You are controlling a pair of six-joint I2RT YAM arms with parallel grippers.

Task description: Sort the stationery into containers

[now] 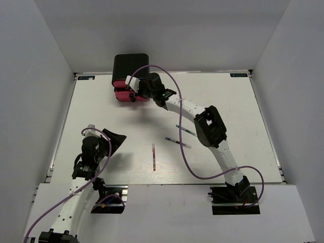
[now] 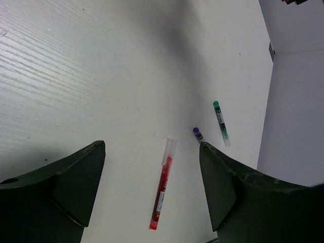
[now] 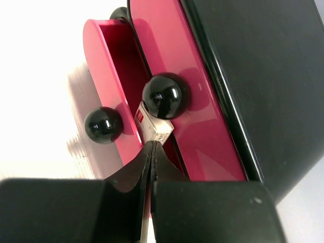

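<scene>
In the right wrist view, a black cabinet (image 3: 273, 66) with pink drawers stands tilted across the frame, its lower drawer (image 3: 104, 66) pulled partly out. A small white box, seemingly an eraser (image 3: 152, 126), rests inside that drawer. Right beside it, at the drawer's opening, my right gripper is shut, with nothing showing between its fingertips. My left gripper is open and empty above the front left of the table. A red pen (image 1: 154, 158) lies to its right. Farther right lie a blue-purple pen (image 1: 178, 143) and a green pen (image 1: 186, 130).
The white table (image 1: 228, 121) is bare on its right side and in the middle left. Black round knobs (image 3: 104, 125) stick out from the drawer fronts. My right arm (image 1: 210, 125) reaches diagonally over the table, close to the green pen.
</scene>
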